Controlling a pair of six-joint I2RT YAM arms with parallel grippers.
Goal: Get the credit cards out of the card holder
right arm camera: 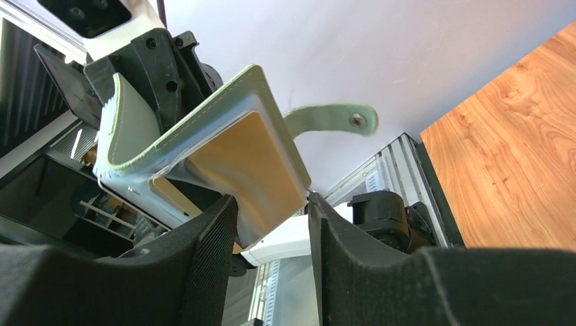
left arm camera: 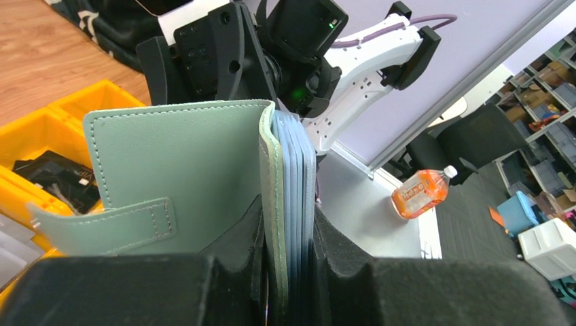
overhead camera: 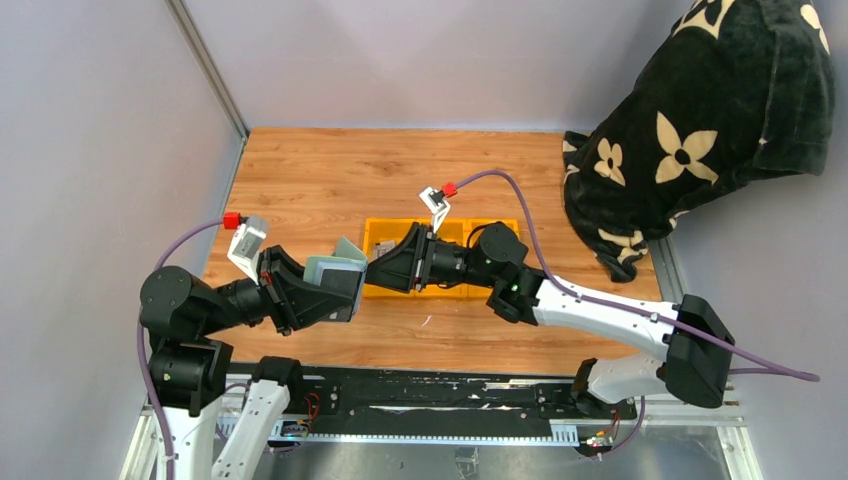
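Note:
The pale green card holder (overhead camera: 340,285), with clear sleeves, hangs in my left gripper (overhead camera: 315,300), which is shut on it at its lower part. In the left wrist view its flap (left arm camera: 176,163) stands open, with a stack of clear sleeves (left arm camera: 295,176) on edge. In the right wrist view a tan card (right arm camera: 244,166) shows in a sleeve. My right gripper (overhead camera: 385,272) is just right of the holder, its fingers partly apart at the holder's lower edge; whether anything is between them is unclear.
A yellow bin (overhead camera: 445,232) with dark items sits on the wooden table (overhead camera: 300,170) behind the grippers. A dark patterned cloth (overhead camera: 680,130) hangs at the back right.

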